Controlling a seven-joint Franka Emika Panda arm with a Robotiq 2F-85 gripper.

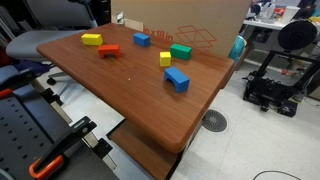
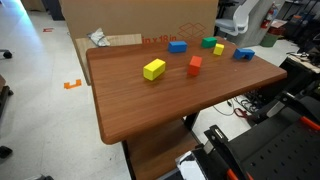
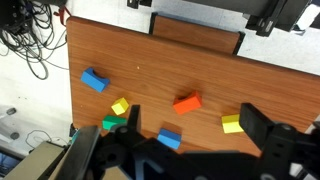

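Several coloured blocks lie spread on a brown wooden table. In exterior view 1, a yellow block and a red block are toward the far left, with a blue block near the back edge. Further right are a small yellow block, a green block and a blue arch-shaped block. My gripper is open in the wrist view, its dark fingers wide apart above the table. Between and beyond them show the red block and a blue block; nothing is held.
A cardboard panel stands along the table's back edge. Bare wood fills the table's near part. In the wrist view, cables lie on the floor past the table's left side.
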